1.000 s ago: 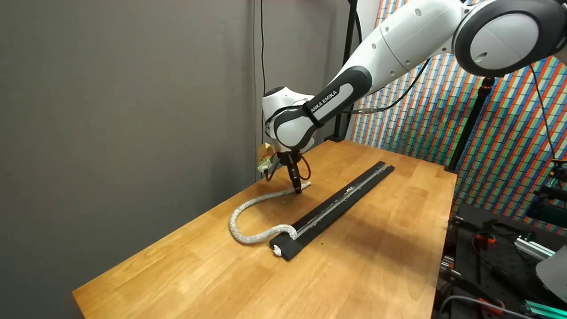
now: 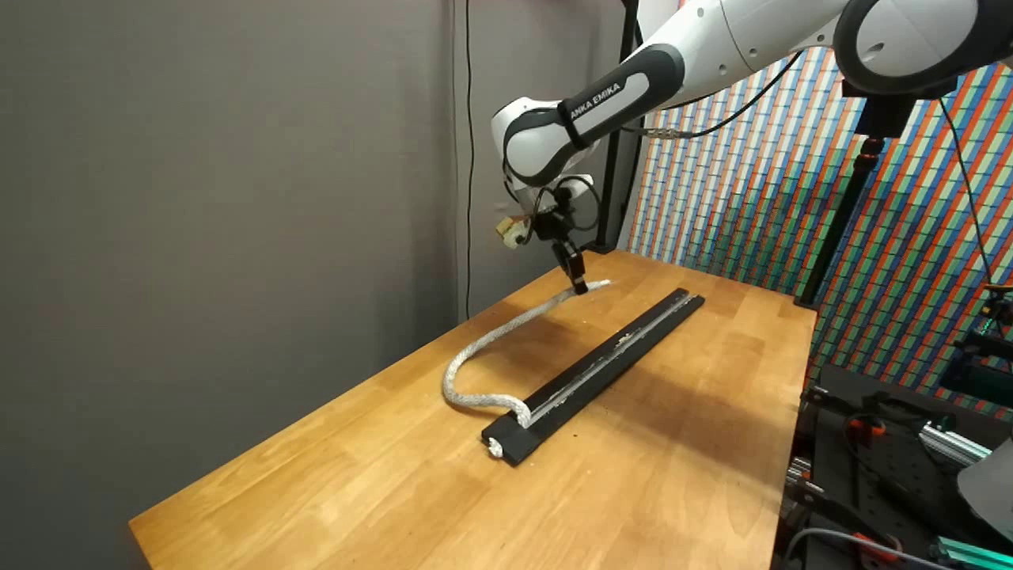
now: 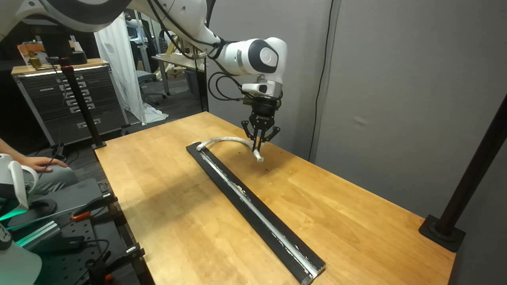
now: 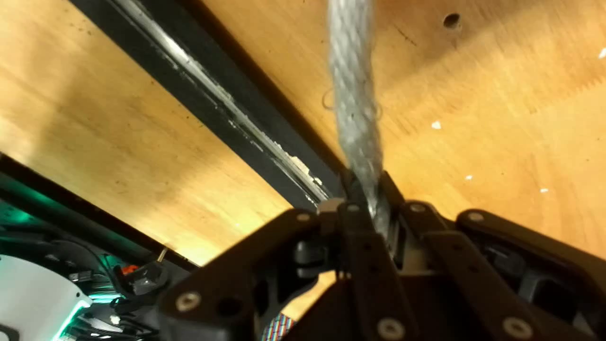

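Observation:
A grey-white braided rope (image 2: pixel 489 339) is fixed at one end to a long black bar (image 2: pixel 608 372) with a light groove along its length. From that end the rope curves out over the table toward the wall. My gripper (image 2: pixel 580 285) is shut on the rope close to its loose end, which pokes out a little past the fingers. In exterior view 2 the gripper (image 3: pixel 257 148) hangs beside the bar, on the wall side, and holds the rope tip (image 3: pixel 258 156) above the wood. The wrist view shows the rope (image 4: pixel 355 96) running up from between the fingers.
The wooden table (image 2: pixel 313 484) is otherwise mostly bare. A grey wall (image 2: pixel 237 190) borders its far side. A black post (image 3: pixel 449 209) stands on the table, and equipment lies beyond the opposite edge. A person's hand (image 3: pixel 42 164) shows at the left.
My gripper has risen and moved away along the bar's length, carrying the rope's loose end. The rope's bend has shifted and straightened somewhat; the bar stayed in place.

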